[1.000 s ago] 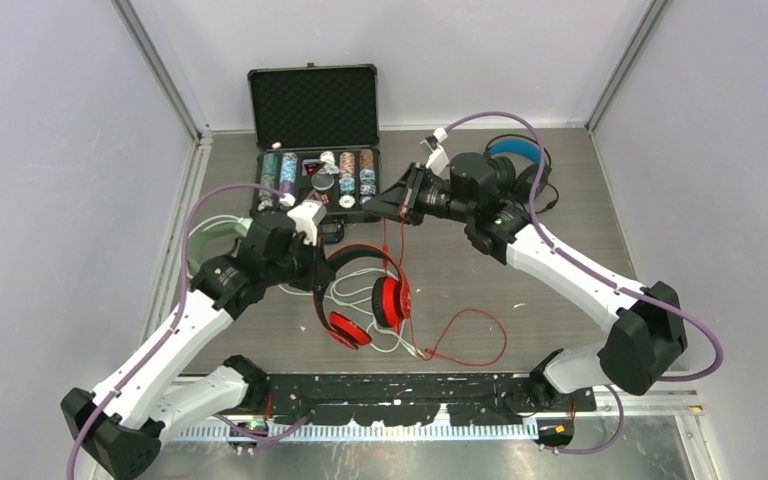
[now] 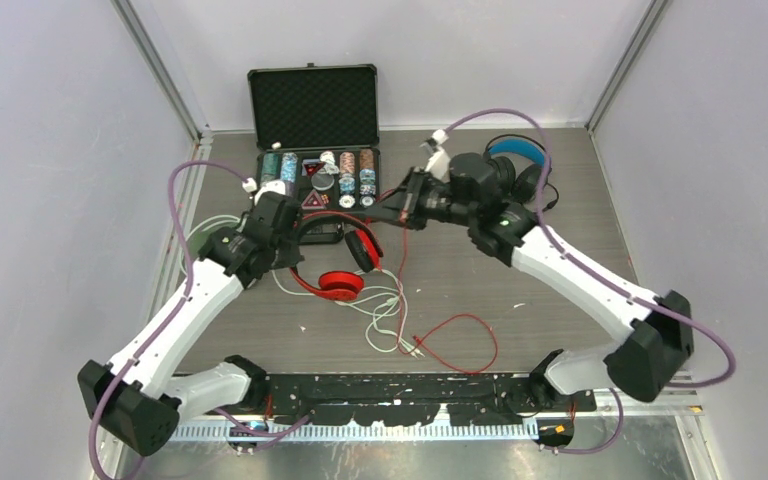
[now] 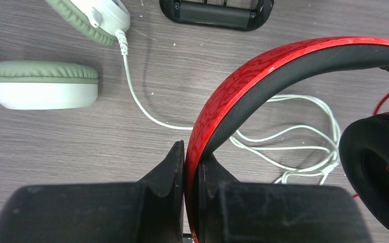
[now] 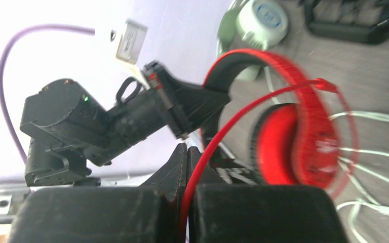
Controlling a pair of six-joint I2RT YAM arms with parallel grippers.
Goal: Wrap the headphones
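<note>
Red-and-black headphones hang above the table, left of centre. On one side of their headband my left gripper is shut, the band passing between its fingers. One black-padded ear cup shows at the right of the left wrist view. My right gripper is shut with the thin red cable running between its fingers. From the top, the right gripper sits just right of the band. The cable's loose end forms a loop on the table.
A tangled white cable lies beneath the headphones. Green-and-white headphones rest at the left. At the back stands an open case of chips; blue-and-black headphones lie back right. The table's right front is clear.
My left gripper has carried the red headphones left and toward the back, turning them, so they overlap the case's front edge in the top view. The right gripper has barely shifted.
</note>
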